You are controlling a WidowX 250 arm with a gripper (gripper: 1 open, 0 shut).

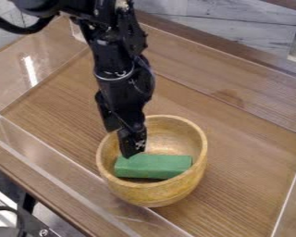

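My black gripper (125,139) hangs from the top of the view, its tip low over the left part of a tan wooden bowl (176,190). A green rectangular block (163,166) lies flat inside the bowl, below and right of the gripper tip. The dark fingers are hard to make out against each other, and I see nothing held between them.
The wooden table (237,111) has broad free room to the right and behind the bowl. Clear strips run along its left and front edge, with dark cables beyond at the lower left. A pale plank wall stands at the back.
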